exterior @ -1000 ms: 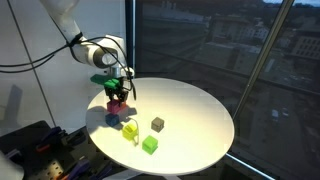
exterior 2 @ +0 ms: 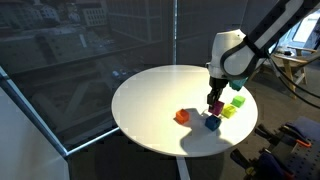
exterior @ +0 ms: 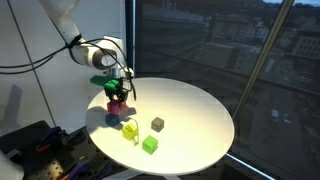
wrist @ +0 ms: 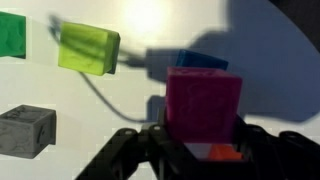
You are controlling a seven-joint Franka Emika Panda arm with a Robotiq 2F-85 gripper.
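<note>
A magenta cube (wrist: 203, 103) fills the middle of the wrist view, and my gripper is shut on it. In exterior view 1 the same cube (exterior: 115, 107) shows beneath the gripper, close to a blue cube (exterior: 112, 120). Behind the magenta cube in the wrist view, the blue cube (wrist: 200, 60) is partly covered. An orange-red cube (wrist: 225, 152) peeks out below, mostly hidden by the fingers. From exterior view 2, the magenta cube (exterior 2: 217, 109) appears over or just behind the blue cube (exterior 2: 213, 123); whether they touch I cannot tell.
On the white oval table (exterior: 190, 95) stand a yellow cube (exterior: 130, 130), a green cube (exterior: 150, 143) and a grey cube (exterior: 158, 124). The orange-red cube (exterior 2: 182, 116) sits apart in exterior view 2. Much of the table away from the arm is bare.
</note>
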